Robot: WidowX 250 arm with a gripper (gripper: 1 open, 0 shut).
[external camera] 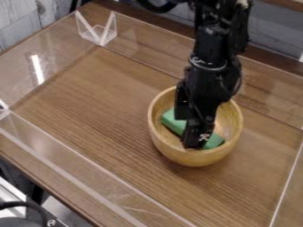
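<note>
My black gripper (192, 126) reaches down into a tan bowl (213, 151) at the centre right, over a green block (207, 140) lying in it. The fingers hang over and partly hide the block; whether they touch it is unclear. The gripper is open.
A clear plastic rack (97, 27) stands at the upper left. The wooden table (83, 115) is clear left of the bowl and in front of it. A wall edge runs along the back.
</note>
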